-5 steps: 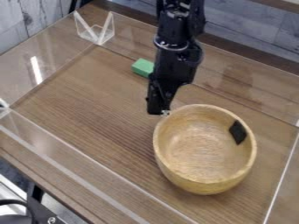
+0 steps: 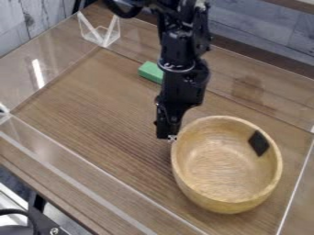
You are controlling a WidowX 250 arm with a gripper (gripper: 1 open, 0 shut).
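Observation:
My gripper (image 2: 168, 130) is low over the wooden table, shut, at the upper left rim of a large light wooden bowl (image 2: 225, 182); whether it touches the rim I cannot tell. Nothing clearly shows between its fingers. A small black rectangular piece (image 2: 259, 142) is at the bowl's back right wall. A green block (image 2: 151, 72) lies behind the arm, to its left, partly hidden by it.
The wooden table (image 2: 86, 128) is clear on the left and front left. A clear acrylic stand (image 2: 101, 29) stands at the back left. A wall runs along the back.
The gripper has moved slightly down and toward the front. The bowl sits a little further right and forward than it was.

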